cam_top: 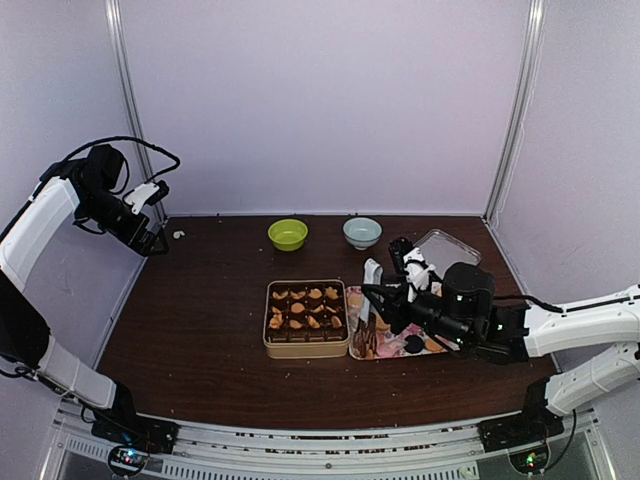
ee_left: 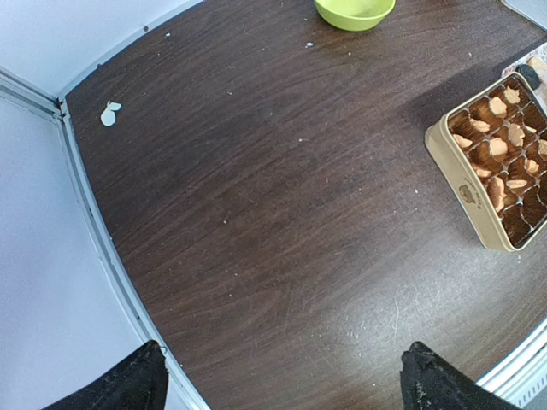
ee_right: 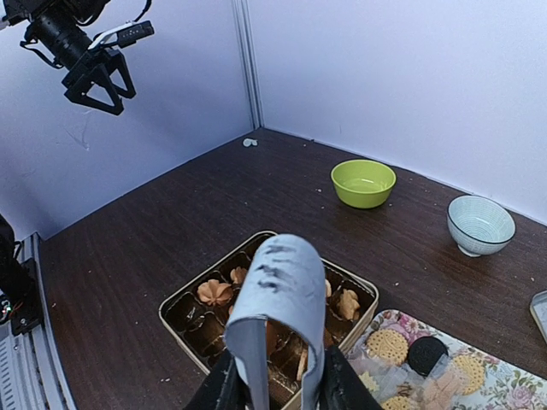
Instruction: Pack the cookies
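Note:
A cream tin (cam_top: 305,349) with a brown compartment insert holding several cookies sits mid-table, also seen at the right of the left wrist view (ee_left: 466,196). Beside it lies a floral tray (cam_top: 400,352) with assorted cookies. My right gripper (cam_top: 372,290) is shut on white-handled tongs (ee_right: 278,282), whose brown lower ends hang over the tray's left part in the top view; in the right wrist view the handle hides part of the tin. Whether the tongs hold a cookie is unclear. My left gripper (cam_top: 150,243) is open and empty, raised at the left.
A green bowl (cam_top: 287,232) and a light blue bowl (cam_top: 362,230) stand at the back. A clear lid (cam_top: 450,246) lies at the back right. The table's left half is mostly clear, with a small white scrap (ee_left: 109,114) near the left edge.

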